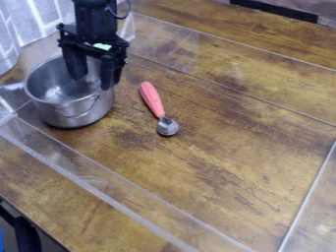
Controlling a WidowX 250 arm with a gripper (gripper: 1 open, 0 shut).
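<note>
The black gripper point(92, 61) is over a steel pot point(77, 112) at the upper left, its fingers pointing down at the pot's mouth and right rim; whether it is open or shut is unclear. A scoop with a pink handle point(151, 97) and a round metal head point(167, 126) lies on the wooden table to the right of the pot.
The wooden table point(223, 177) is clear across the right and front. Clear sheeting or plastic edges run along the left and right. A dark slot point(286, 10) is at the back right edge.
</note>
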